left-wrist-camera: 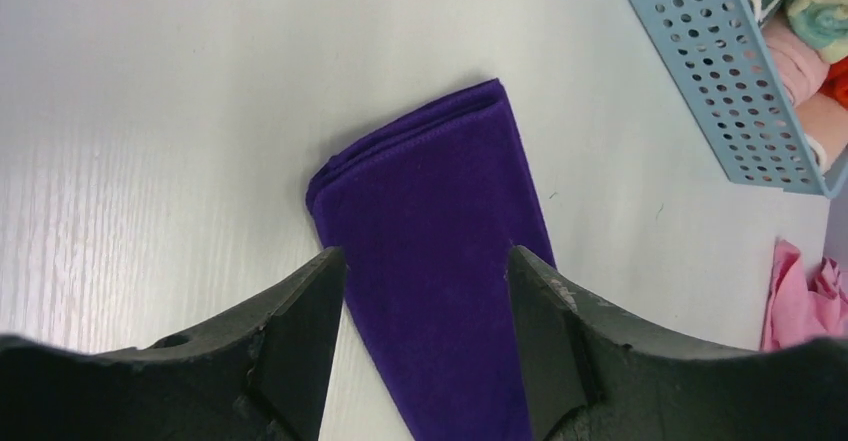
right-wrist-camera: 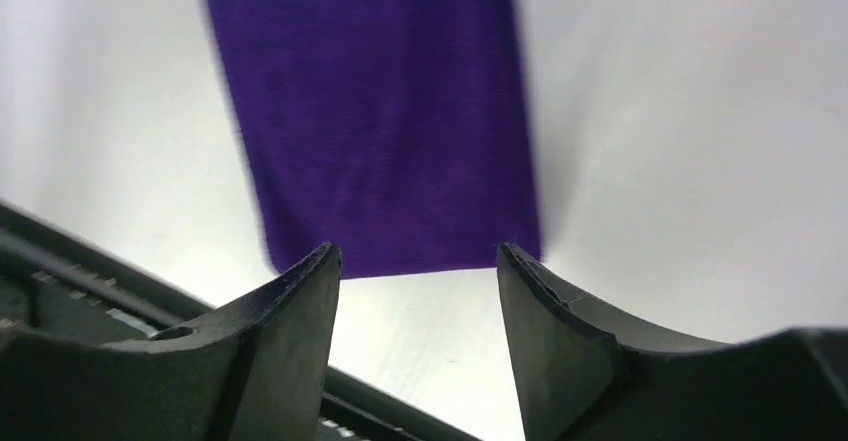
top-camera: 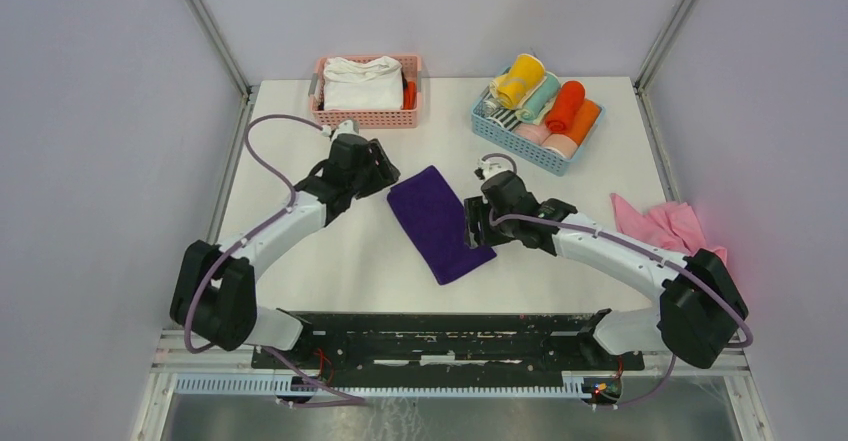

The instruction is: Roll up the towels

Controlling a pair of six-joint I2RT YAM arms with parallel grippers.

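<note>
A dark purple towel [top-camera: 428,218], folded into a long strip, lies slantwise on the white table. Its far end shows stacked folded layers in the left wrist view, where the towel [left-wrist-camera: 430,221] is flat and smooth. My left gripper is parted and hovers above and left of that far end, nothing between its fingers. Over the near right side of the strip hangs my right gripper [top-camera: 473,234], hiding part of the cloth. In the right wrist view its fingertips stand wide apart, and the towel's near edge [right-wrist-camera: 420,261] passes beyond the open right gripper.
A blue basket [top-camera: 520,149] with several rolled towels stands at the back right. At the back left is a pink basket [top-camera: 365,119] with white cloth. A crumpled pink cloth [top-camera: 660,223] lies at the right edge. The table's left side is clear.
</note>
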